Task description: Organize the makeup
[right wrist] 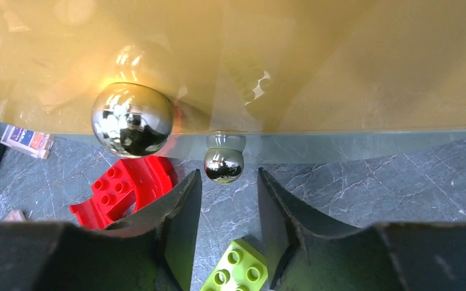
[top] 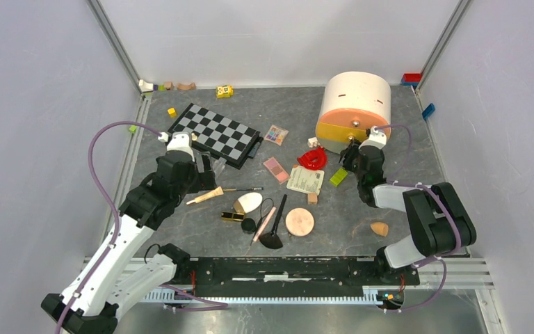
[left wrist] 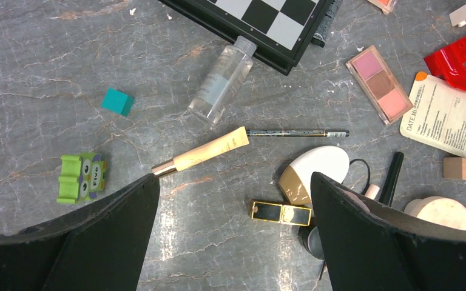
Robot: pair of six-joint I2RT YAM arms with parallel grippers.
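A white makeup box (top: pixel 353 94) with orange, yellow and grey drawers stands at the back right. In the right wrist view my right gripper has its fingers apart just before the lower silver knob (right wrist: pixel 223 167); a larger knob (right wrist: pixel 132 118) is above. My left gripper hangs open over the left of the table, holding nothing. Loose makeup includes a blush palette (left wrist: pixel 379 85), cream tube (left wrist: pixel 212 150), pencil (left wrist: pixel 297 133), clear bottle (left wrist: pixel 221 82), gold case (left wrist: pixel 279 212), black brush (top: pixel 272 238) and round compact (top: pixel 299 221).
A chessboard (top: pixel 215 132) lies at the back left. Red toy piece (right wrist: pixel 115 194), green brick (right wrist: pixel 233 273) and wooden cube (left wrist: pixel 462 168) lie among the items. Free table shows at the front left and around the right arm.
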